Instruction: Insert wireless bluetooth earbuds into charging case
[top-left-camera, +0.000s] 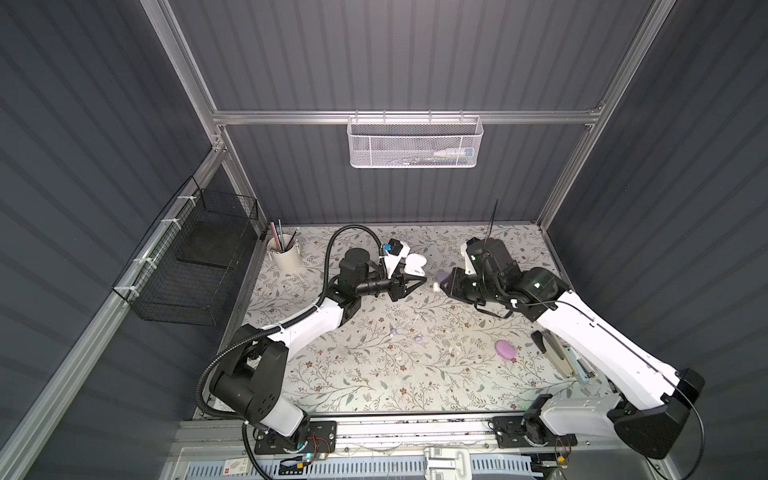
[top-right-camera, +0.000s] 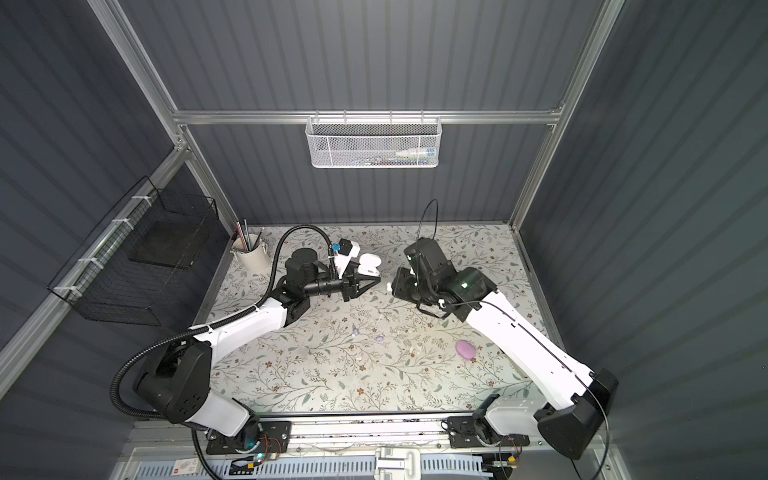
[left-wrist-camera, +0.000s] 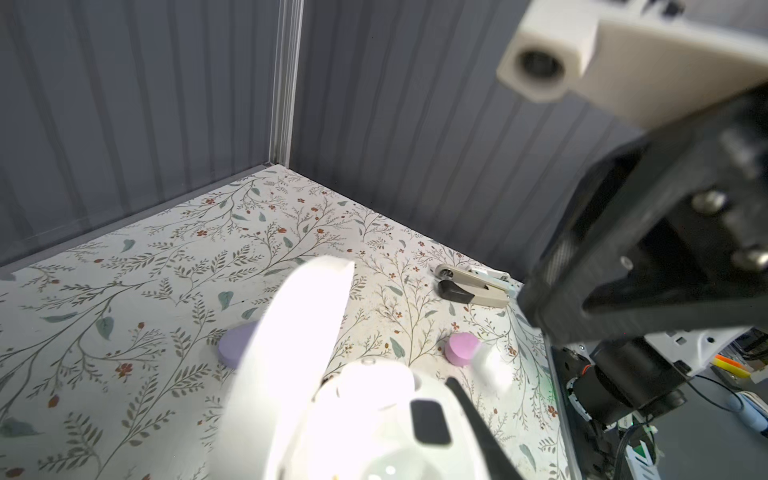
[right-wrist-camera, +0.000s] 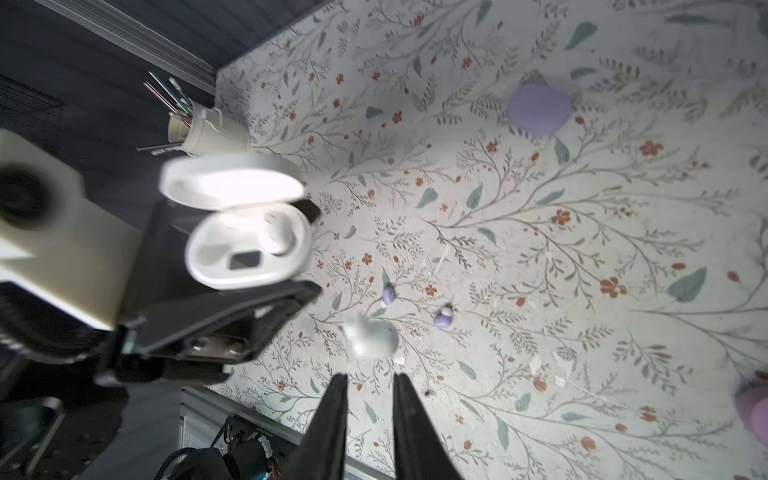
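My left gripper (top-left-camera: 406, 284) is shut on the white charging case (top-left-camera: 414, 265), which has its lid (right-wrist-camera: 232, 177) raised. In the right wrist view one white earbud (right-wrist-camera: 274, 232) sits in the case, and the other well looks empty. My right gripper is shut on a blurred white earbud (right-wrist-camera: 372, 340), held at its fingertips, a short way apart from the case. In the left wrist view the case (left-wrist-camera: 376, 432) fills the lower middle, lid upright.
A purple lid (right-wrist-camera: 537, 108), small purple pieces and a pink oval (top-left-camera: 505, 349) lie on the floral table (top-left-camera: 432, 384). A pen cup (top-left-camera: 288, 257) stands back left, tools (top-left-camera: 564, 360) lie at the right edge, and a mesh basket (top-left-camera: 413, 152) hangs behind.
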